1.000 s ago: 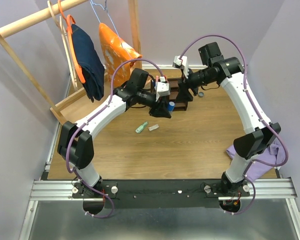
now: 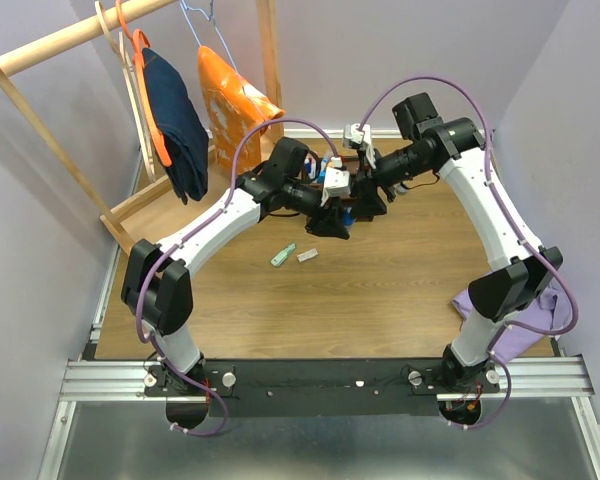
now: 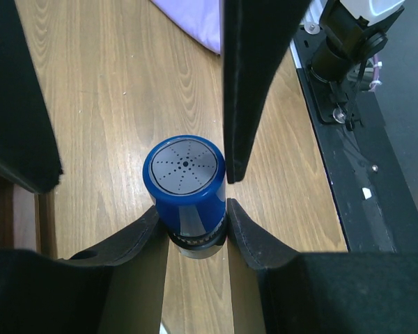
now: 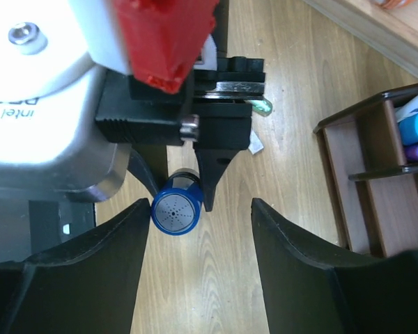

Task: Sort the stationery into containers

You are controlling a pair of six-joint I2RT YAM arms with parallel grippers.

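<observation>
My left gripper (image 2: 328, 220) is shut on a blue cylinder with a perforated silver end (image 3: 184, 167), held over the table. My right gripper (image 2: 365, 200) stands beside it, part open, its fingers either side of the cylinder's end in the right wrist view, apparently not touching it. The wooden organizer (image 4: 366, 177) with blue and purple items sits at the right of that view. On the table lie a green item (image 2: 283, 255) and a small white block (image 2: 307, 255).
A wooden rack with hanging clothes (image 2: 170, 120) fills the back left. A lilac cloth (image 2: 520, 330) lies at the front right. The front middle of the table is clear.
My left gripper has shifted slightly right with the blue cylinder, and the right gripper has drawn in close to it, now covering more of it in the top view.
</observation>
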